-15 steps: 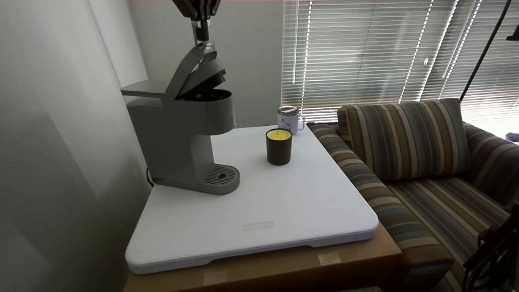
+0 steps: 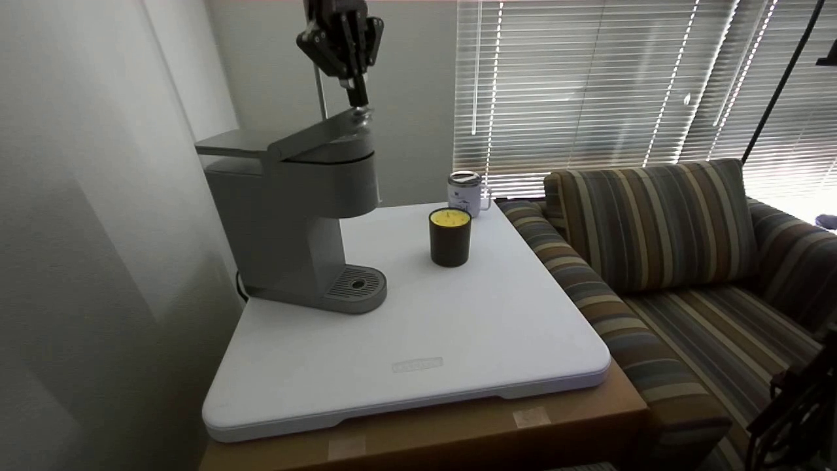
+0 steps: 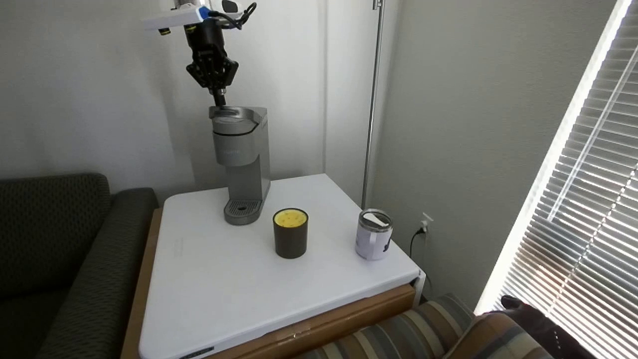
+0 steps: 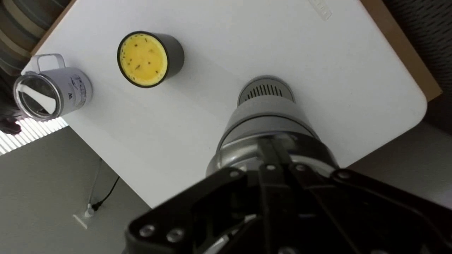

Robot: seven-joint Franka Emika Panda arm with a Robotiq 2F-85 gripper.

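A grey coffee maker (image 2: 271, 220) stands at the left rear of the white table. Its lid (image 2: 323, 135) is down nearly level over the brew head, with the silver handle still a little raised at the front. From above, my gripper (image 2: 358, 102) points down with its fingertips touching that handle. In exterior view 2 the gripper (image 3: 220, 102) meets the handle (image 3: 239, 112) at its left part. The wrist view shows the fingers together over the silver handle (image 4: 237, 154), shut, with nothing visible between them. The drip tray (image 2: 357, 282) is empty.
A dark cup with a yellow top (image 2: 450, 239) stands on the table (image 2: 471, 330) right of the coffee maker. Behind it is a white lidded mug (image 3: 373, 236). The table's front half is clear. A wall borders the left; a striped armchair (image 2: 659, 227) stands on the right.
The lid was tilted well up, showing the opening beneath it. It has swung down onto the head, and my gripper has moved down and slightly right with it.
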